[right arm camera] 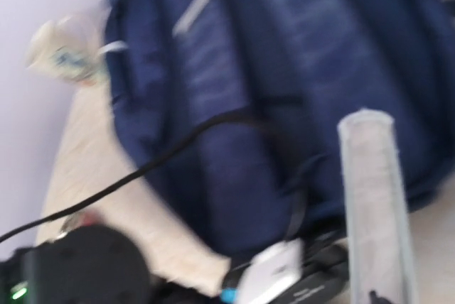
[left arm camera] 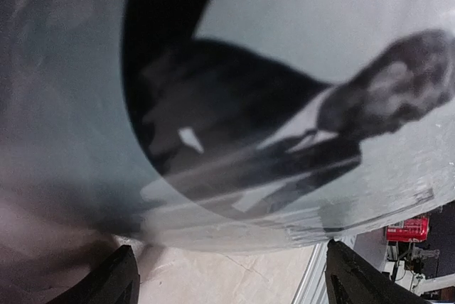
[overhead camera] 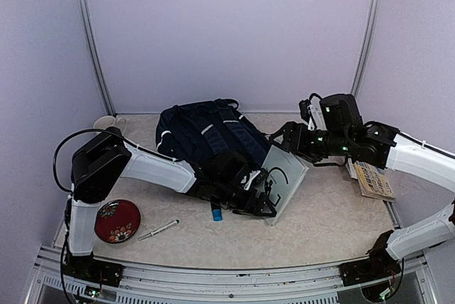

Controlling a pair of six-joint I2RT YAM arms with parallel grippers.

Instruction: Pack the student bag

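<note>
A pale, flat book-like board point(overhead camera: 290, 176) stands tilted on edge between my grippers. My left gripper point(overhead camera: 261, 204) is low at its bottom edge, fingers apart; in the left wrist view its glossy face fills the space above the fingers point(left arm camera: 359, 283). My right gripper point(overhead camera: 291, 140) is at the board's top edge; the blurred right wrist view shows the board point(right arm camera: 377, 204) end-on, and whether those fingers grip it is unclear. The dark blue backpack point(overhead camera: 199, 126) lies behind my left arm.
A red flowered round item point(overhead camera: 117, 221) and a pen point(overhead camera: 158, 230) lie front left. A blue-tipped item point(overhead camera: 217, 214) is under my left arm, a mug point(overhead camera: 104, 123) at back left, books point(overhead camera: 373, 180) at right. The front middle is clear.
</note>
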